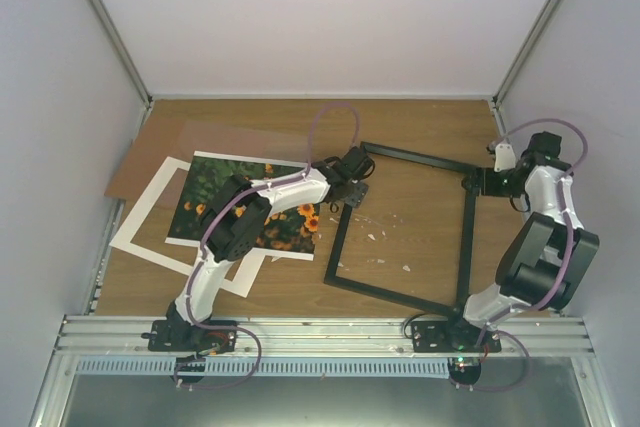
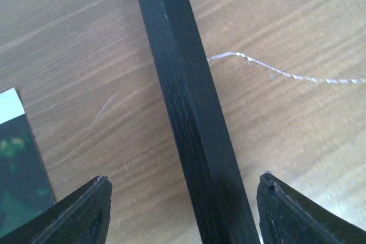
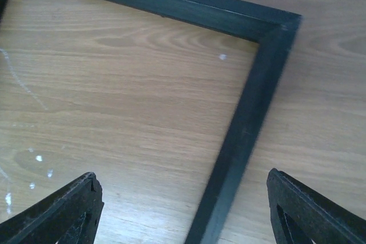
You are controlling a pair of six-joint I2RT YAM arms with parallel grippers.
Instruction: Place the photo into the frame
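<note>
The black frame lies flat on the table, right of centre, with bare wood inside it. To its left rests the photo of yellow flowers, partly hidden by my left arm. My left gripper is over the frame's left side; in the left wrist view the black bar runs between its spread fingers. At the frame's right side is my right gripper. In the right wrist view its fingers stand wide apart around the right bar, apparently above it, not touching.
A white mat border sticks out under the photo. Behind it lie a brown backing board and what looks like a clear sheet. Small pale scraps are scattered inside the frame.
</note>
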